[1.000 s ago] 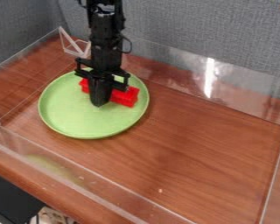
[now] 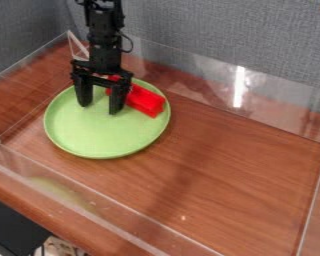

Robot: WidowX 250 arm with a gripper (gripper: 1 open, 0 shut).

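Observation:
A red block (image 2: 141,99) lies on a round green plate (image 2: 96,132) at the upper left of the wooden table, on the plate's back right part. My black gripper (image 2: 100,100) stands open over the back of the plate, its fingers low beside the block's left end and partly in front of it. The block's left end is partly hidden by the gripper.
The wooden table (image 2: 230,180) is clear to the right and front of the plate. Clear plastic walls edge it, and grey padded panels stand behind and to the left.
The gripper has risen a little and moved left and back, its fingers now spread apart. More of the red block shows to the right of it.

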